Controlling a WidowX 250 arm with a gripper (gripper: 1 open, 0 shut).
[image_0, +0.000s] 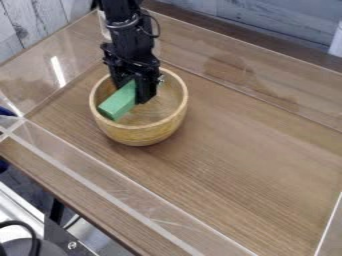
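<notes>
The black gripper (131, 74) reaches down from the top into a light wooden bowl (167, 120) left of centre. It is shut on a green block (118, 101), which lies tilted inside the bowl toward its left side. The fingertips are small and partly hidden by the block.
The wooden table (227, 180) is clear on the right and at the front. Its left edge and a dark cable at the lower left show, with a wall at the top left.
</notes>
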